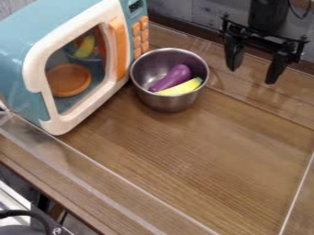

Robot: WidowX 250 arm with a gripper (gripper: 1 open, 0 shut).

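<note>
A steel bowl (164,101) stands on the wooden counter beside a toy microwave (25,55). Inside the bowl lie a purple eggplant (172,77) and a yellow object (183,88), partly hidden under it. The black gripper (255,61) hangs at the top right, right of the bowl and apart from it, its two fingers spread open with nothing between them. Through the microwave's window an orange plate (69,80) and something yellow are visible.
A grey wall (196,11) runs behind the counter. The front and right of the wooden counter (196,174) are clear. A cable and metal fixture sit at the bottom left.
</note>
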